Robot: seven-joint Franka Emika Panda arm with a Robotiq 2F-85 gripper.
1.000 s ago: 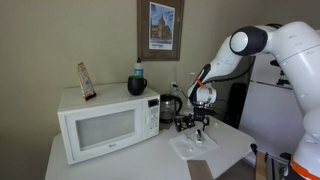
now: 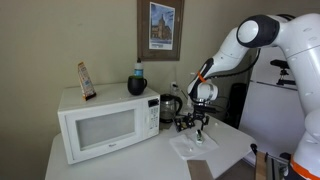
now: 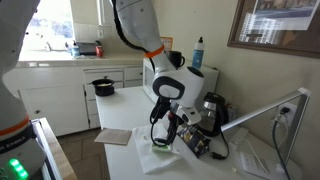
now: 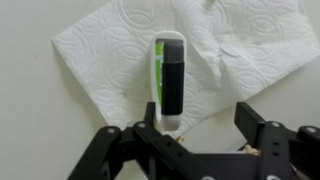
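Note:
A narrow white object with a green face and a dark grey and black block along one side [image 4: 172, 75] rests on a white paper towel [image 4: 105, 55] in the wrist view. Below it my gripper stands part open, one fingertip close to the object's lower left and the other well off to the right. Nothing is seen held between them. In exterior view 2 the gripper [image 3: 166, 134] hangs low over the paper towel [image 3: 150, 162], and the object is largely hidden there. Exterior view 1 shows the towel [image 2: 181, 147] beneath the hand, too small for detail.
A white microwave [image 2: 108, 125] stands left of the towel, with a kettle [image 2: 170, 105] behind. Dark items with cables [image 3: 193, 143] sit close beside the hand. A flat tan board [image 3: 113, 136] and a black pot [image 3: 103, 87] lie farther off.
The arm's upper links have shifted slightly up and to the right in exterior view 1. The hand stays over the towel, which looks unmoved.

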